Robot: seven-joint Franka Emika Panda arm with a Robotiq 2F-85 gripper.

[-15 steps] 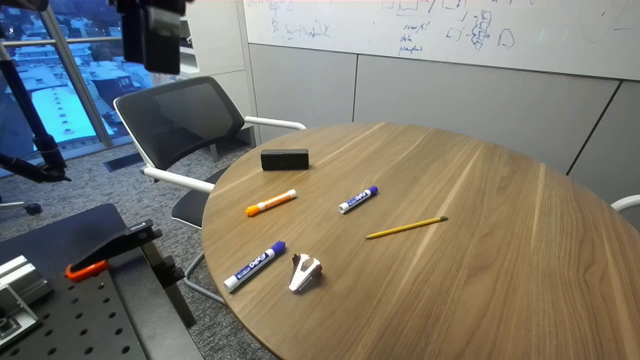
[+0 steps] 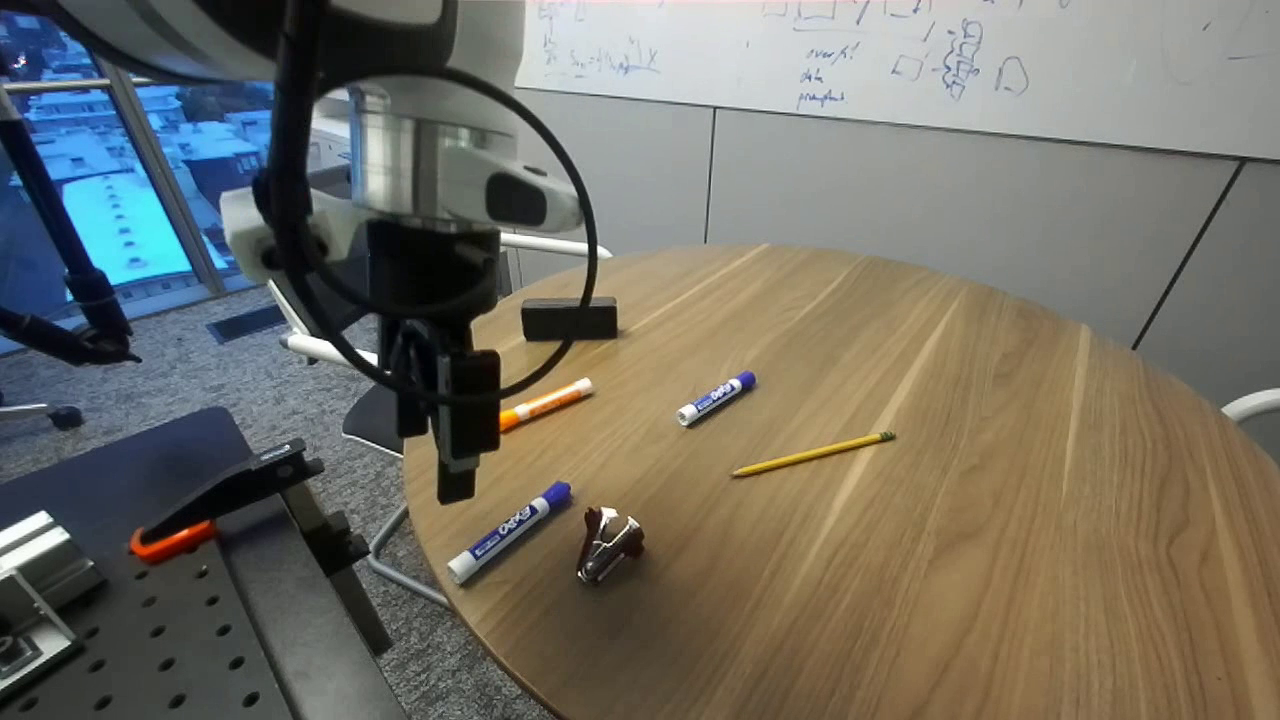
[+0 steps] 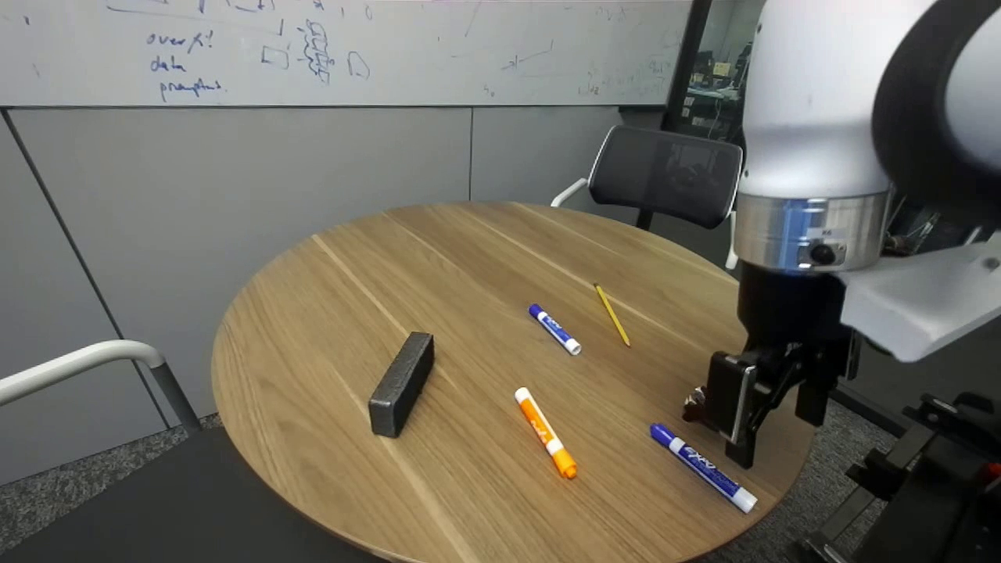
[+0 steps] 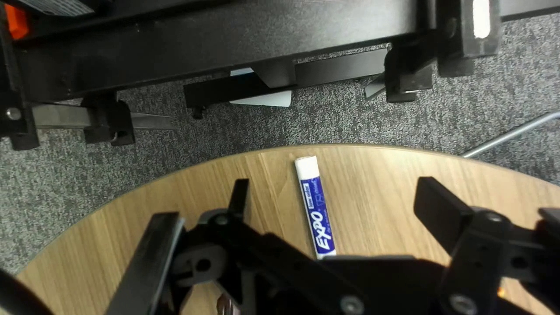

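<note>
Over the near rim of the round table, my gripper (image 2: pixel 434 458) points down with its fingers open and nothing held. Just below it lies a blue Expo marker (image 2: pixel 510 532) with a white end. In the wrist view that marker (image 4: pixel 316 210) shows between the two spread fingers, its lower part hidden behind the gripper body. The gripper (image 3: pixel 776 435) stands above and apart from the tabletop in the second exterior view. Close by sits a dark red and silver staple remover (image 2: pixel 609 546). An orange marker (image 3: pixel 546 433) rests farther along the table, apart from the gripper.
A second blue marker (image 2: pixel 716 398), a yellow pencil (image 2: pixel 813 455) and a black eraser block (image 3: pixel 401 385) lie on the wooden table (image 2: pixel 960 576). Its right side is bare. A dark workbench (image 2: pixel 258 624) stands beside the table's edge.
My arm has come down and forward from the upper left to hang over the near blue marker. The objects on the table have not moved.
</note>
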